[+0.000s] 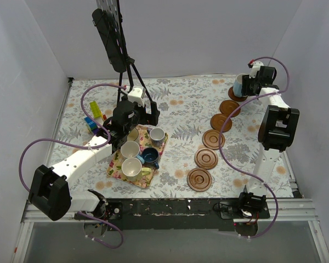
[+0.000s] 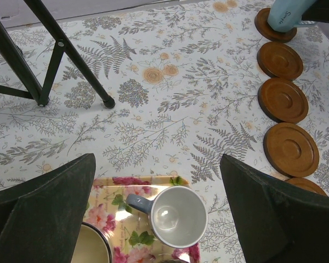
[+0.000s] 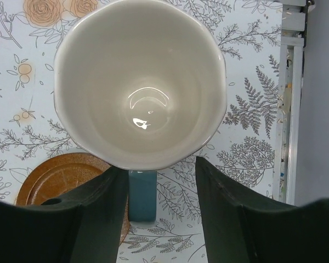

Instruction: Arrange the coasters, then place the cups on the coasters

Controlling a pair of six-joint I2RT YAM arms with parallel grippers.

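Observation:
A light blue cup (image 2: 287,15), white inside, stands on the farthest brown coaster (image 2: 263,32) at the back right. From above in the right wrist view, the cup's pale interior (image 3: 142,82) fills the upper middle, with its blue-grey handle (image 3: 142,197) pointing toward me. My right gripper is open around that handle, a gap showing on the right side; the left finger (image 3: 112,189) is close to the handle. My left gripper hangs open above the tray with nothing between its fingers.
Several brown coasters run in a curved row toward the front. A floral tray (image 1: 117,174) holds several cups on the left. Behind it rise black stand legs (image 1: 143,85). The middle of the table is clear.

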